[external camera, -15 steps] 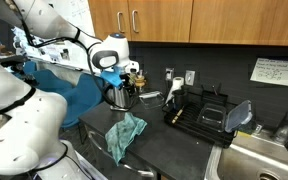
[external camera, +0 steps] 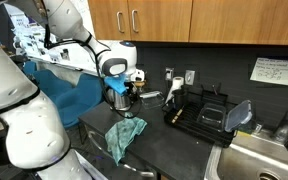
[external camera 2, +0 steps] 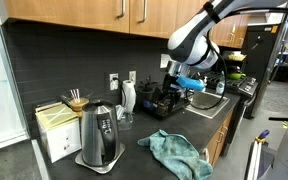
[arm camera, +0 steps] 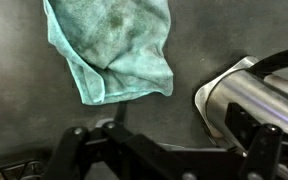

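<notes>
A teal cloth (external camera: 125, 136) lies crumpled on the dark counter, and the same cloth (external camera 2: 178, 155) spreads near the counter edge in the second exterior view. My gripper is open above the counter, its fingers apart with nothing held between them. In the wrist view the cloth (arm camera: 119, 50) lies ahead of the fingers, partly out of frame at the top. A silver kettle (arm camera: 259, 100) stands at the right there. From the first exterior view, the gripper (external camera: 120, 84) hangs near the kettle, above and behind the cloth.
A black dish rack (external camera: 199, 118) stands right of the cloth, with a sink (external camera: 254, 160) beyond it. In the second exterior view, the kettle (external camera 2: 101, 132) is at the left beside boxes (external camera 2: 57, 130). Bare counter lies between cloth and rack.
The arm's head and gripper have come down and shifted slightly right. The cloth stays in place.
</notes>
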